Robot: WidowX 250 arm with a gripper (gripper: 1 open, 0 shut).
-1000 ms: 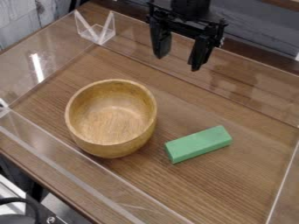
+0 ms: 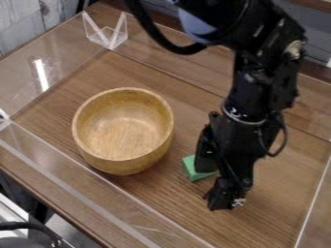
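My black gripper (image 2: 223, 174) is low over the wooden table, right of a round tan bowl (image 2: 123, 102). Its lower end surrounds and partly covers a small green block (image 2: 198, 167). The fingers appear spread, though the dark body makes contact with the block hard to judge.
The bowl stands on the left part of the table (image 2: 91, 203). A clear plastic object (image 2: 104, 29) is at the back left edge. The back middle and lower right of the table are mostly bare.
My gripper has come down and toward the front from the back of the table, and now covers much of the green block, which was fully visible.
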